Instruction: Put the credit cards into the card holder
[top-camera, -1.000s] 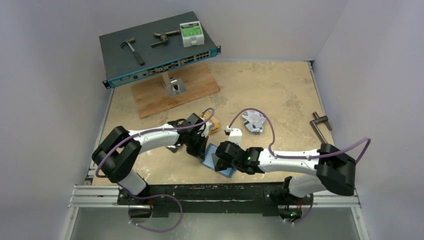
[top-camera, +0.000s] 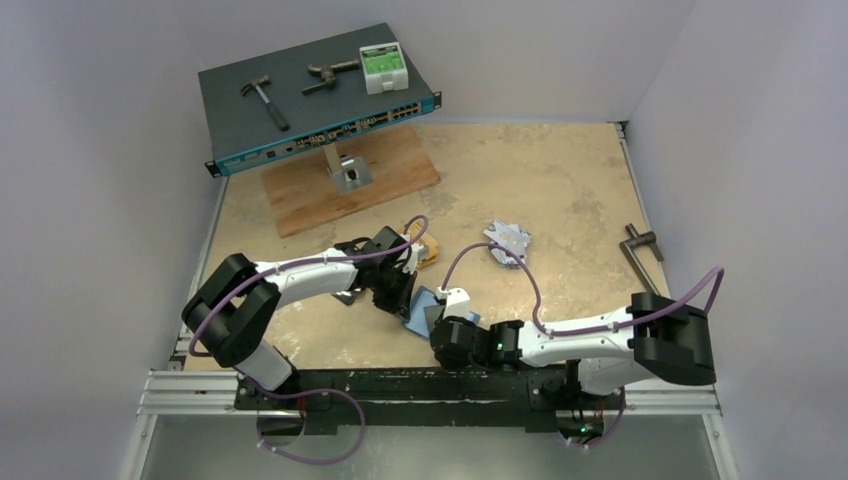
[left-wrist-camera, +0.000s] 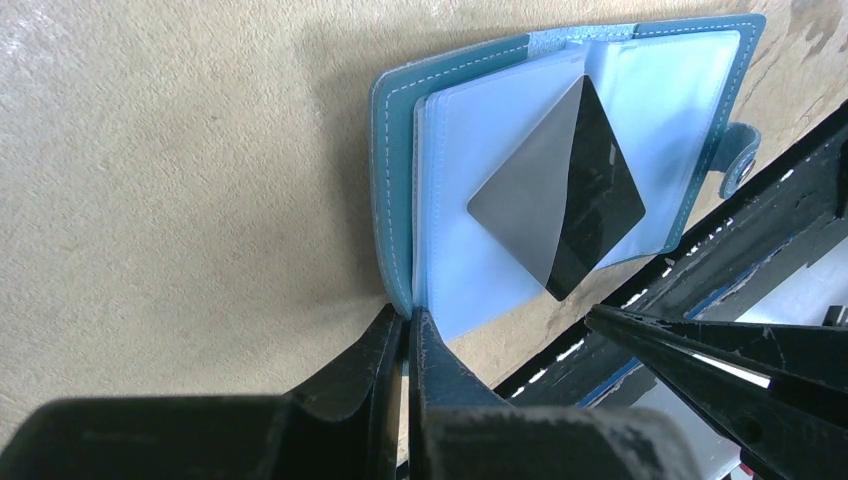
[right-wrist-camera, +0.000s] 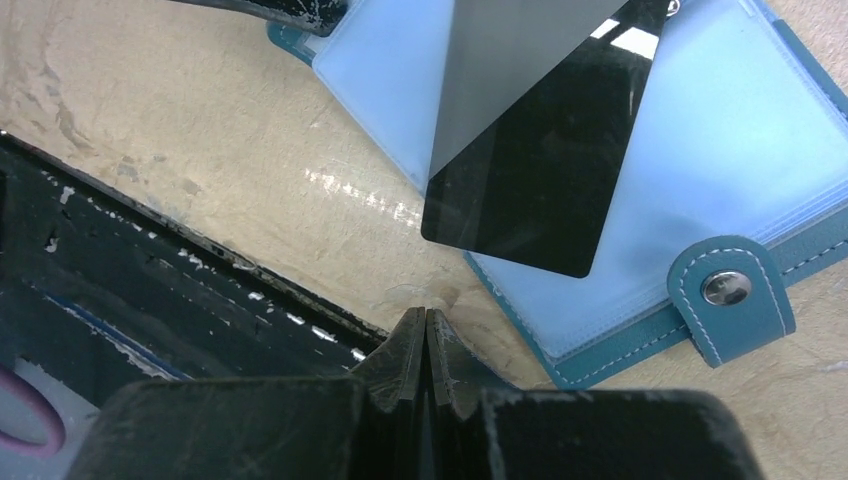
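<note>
The blue card holder (left-wrist-camera: 390, 200) lies open on the table near its front edge, with frosted inner sleeves. A card (right-wrist-camera: 530, 190) rests aslant on it; one half is glossy black, while the other looks grey, as if veiled by the frosted plastic. At the holder's left lower corner my left gripper is shut, the thin edge running between its fingertips. My right gripper is shut with nothing showing between its fingers, just off the holder's lower edge and apart from the card. From above, the arms hide part of the holder.
A pile of whitish cards (top-camera: 508, 243) lies behind the right arm. Something yellow (top-camera: 427, 246) sits beyond the left wrist. A dark bar (right-wrist-camera: 150, 290) runs along the table's front edge, close to the right gripper. The table's back right is clear.
My right arm has shifted; its wrist has moved left and toward the front edge, so it now covers the holder's lower part. Its gripper closed but did not catch the card, which still lies on the holder. The left arm and the holder look unmoved.
</note>
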